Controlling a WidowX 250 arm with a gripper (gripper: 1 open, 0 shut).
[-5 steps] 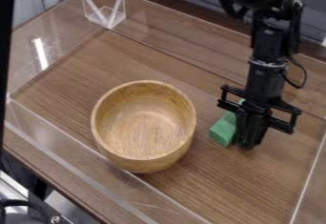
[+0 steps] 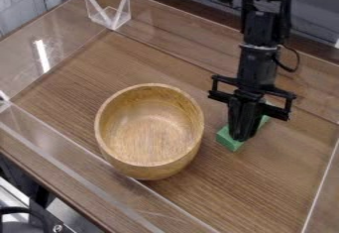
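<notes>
My black gripper (image 2: 249, 106) reaches down from the top right over a small green object (image 2: 236, 135), which lies on the wooden table just right of a round tan bowl (image 2: 149, 118). The gripper is shut, its tip over the middle of the green object and partly covering it; I cannot tell whether they touch.
The empty bowl takes up the middle left of the table (image 2: 93, 49). A clear plastic item (image 2: 103, 11) stands at the upper left. The table is bare at the lower right and across the upper middle.
The gripper has shifted slightly and risen a little, uncovering more of the green object, which now shows its lower end more plainly beside the bowl.
</notes>
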